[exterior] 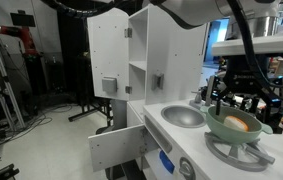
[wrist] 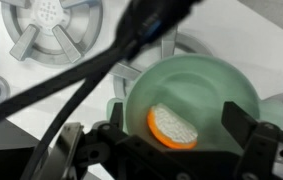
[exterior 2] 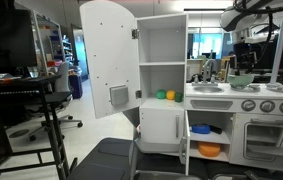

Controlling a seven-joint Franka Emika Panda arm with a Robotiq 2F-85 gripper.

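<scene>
A pale green pot (wrist: 196,85) with side handles rests on a grey burner of the toy kitchen counter. Inside it lies an orange-rimmed piece with a whitish, textured face (wrist: 173,128). My gripper hangs over the pot, fingers apart, one dark finger (wrist: 106,135) on the left and the other (wrist: 239,122) on the right in the wrist view. Nothing is held between them. In exterior view 1 the gripper (exterior: 243,100) stands above the pot (exterior: 239,130), and the orange piece (exterior: 236,123) shows low inside.
A round metal sink (exterior: 183,116) is set in the counter beside the pot. A second burner (wrist: 53,25) is empty. The tall cabinet has its white door (exterior 2: 111,55) open; green and orange items (exterior 2: 168,95) sit in it. Below, an open compartment holds an orange bowl (exterior 2: 209,150).
</scene>
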